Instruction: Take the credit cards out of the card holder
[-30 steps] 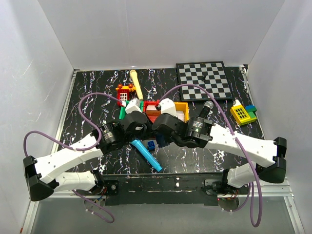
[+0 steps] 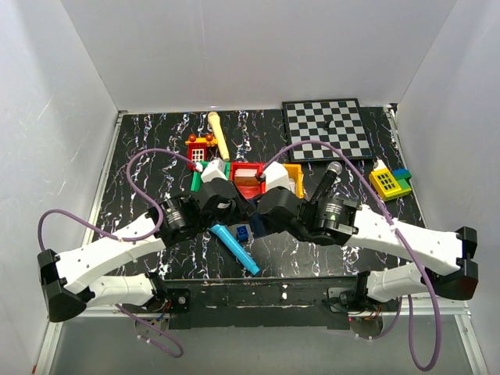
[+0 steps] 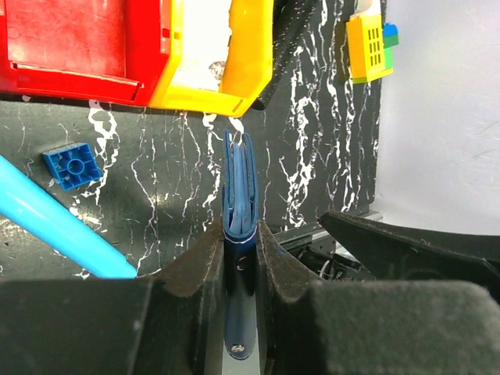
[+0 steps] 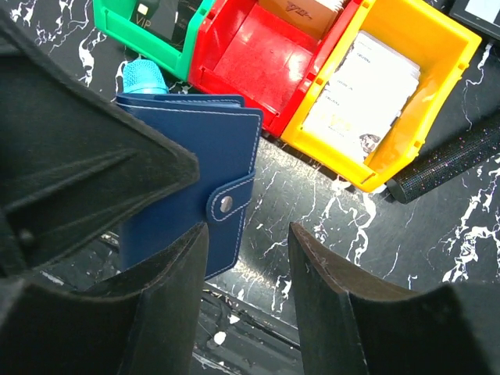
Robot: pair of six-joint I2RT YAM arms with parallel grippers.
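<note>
A dark blue card holder [image 3: 241, 187] with a snap tab and stitched edges is held upright in my left gripper, which is shut on it. In the right wrist view the holder [image 4: 180, 133] fills the left side, partly behind the left gripper's black body. My right gripper stands open beside the holder's snap-tab side, with nothing clearly between its fingertips. I cannot make out any cards inside the holder. In the top view both grippers meet at the middle, mostly hidden by their own housings.
Green [image 4: 141, 39], red [image 4: 254, 70] and yellow [image 4: 410, 109] bins lie beyond the holder. A cyan toy microphone [image 2: 234, 250], a small blue brick [image 3: 72, 166], a black cylinder [image 4: 445, 164], a chessboard [image 2: 328, 129] and a yellow toy [image 2: 385, 184] surround them.
The right arm has shifted slightly rightward and toward the front in the top view.
</note>
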